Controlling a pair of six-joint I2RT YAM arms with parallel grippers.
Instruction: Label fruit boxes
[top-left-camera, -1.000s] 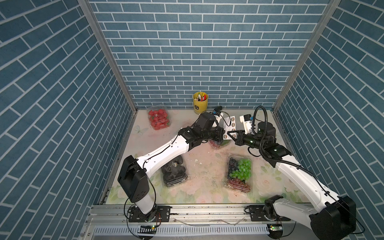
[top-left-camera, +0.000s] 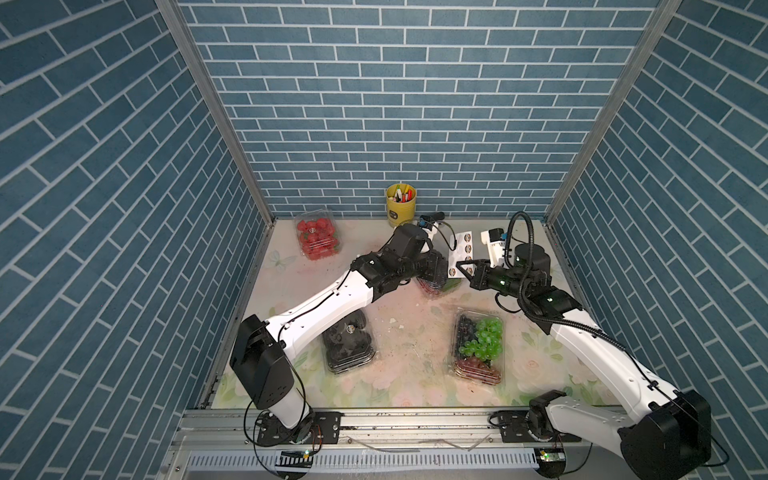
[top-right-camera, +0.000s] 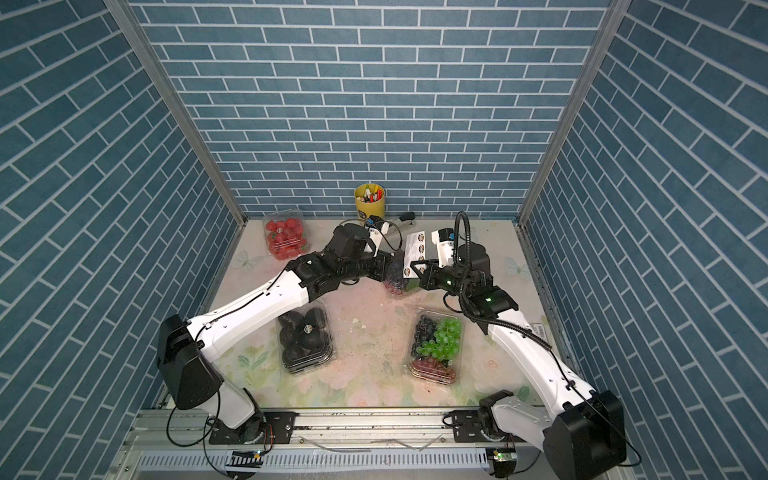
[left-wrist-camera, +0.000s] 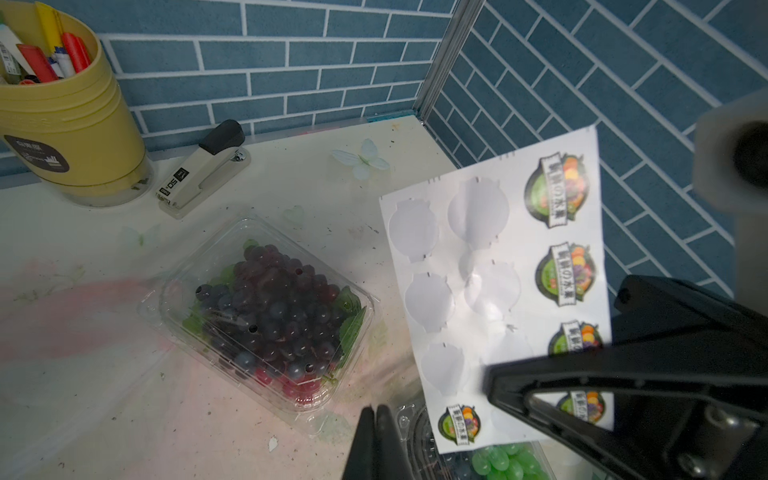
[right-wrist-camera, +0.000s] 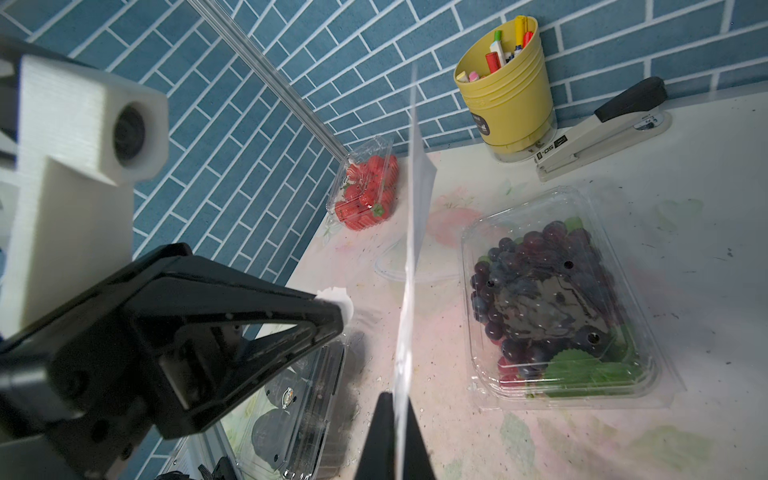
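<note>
A white label sheet (left-wrist-camera: 496, 288) stands upright, with several round fruit stickers and several blank spots. My right gripper is shut on it; the right wrist view sees the sheet nearly edge-on. Just left of the sheet, my left gripper (top-left-camera: 442, 270) is shut. In the right wrist view a small white sticker (right-wrist-camera: 339, 302) with a scalloped edge shows at its fingertip. The grape box (left-wrist-camera: 272, 320), lid closed, lies behind the arms. A mixed grape box (top-left-camera: 477, 348) sits front right, a dark fruit box (top-left-camera: 349, 341) front left, a strawberry box (top-left-camera: 317, 235) back left.
A yellow pen bucket (top-left-camera: 401, 205) stands at the back wall, with a stapler (left-wrist-camera: 204, 169) beside it. Bare table lies between the two front boxes. Both grippers are close together at the centre.
Over the last second my left gripper has drawn slightly left, away from the label sheet. The right arm and the sheet have stayed nearly still.
</note>
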